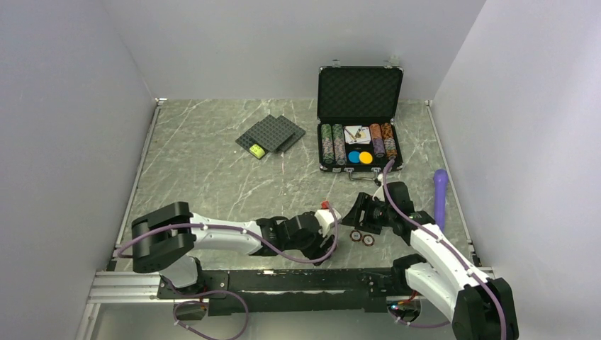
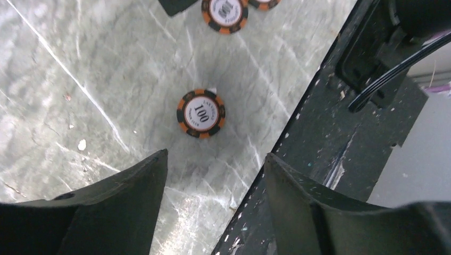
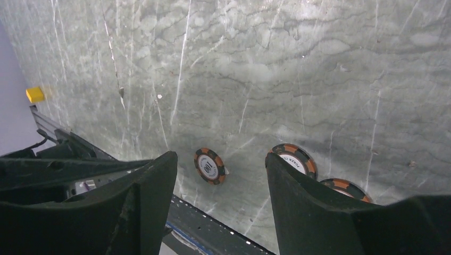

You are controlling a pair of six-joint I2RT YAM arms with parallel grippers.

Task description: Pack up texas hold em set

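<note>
The open poker case (image 1: 360, 92) at the back right holds chip rows, cards, a blue and a yellow disc. Three loose chips (image 1: 368, 240) lie on the front table. My open left gripper is low at front centre, a "100" chip (image 2: 201, 113) just ahead of its fingers, apart. My open right gripper hangs over the chips at front right, empty; its view shows three chips, one (image 3: 291, 158) partly behind a fingertip.
Two grey foam pads (image 1: 271, 133) with a yellow-green block (image 1: 256, 151) lie at the back. A purple tool (image 1: 439, 198) lies along the right edge. The left table is mostly clear. A yellow cube (image 3: 35, 94) shows far left.
</note>
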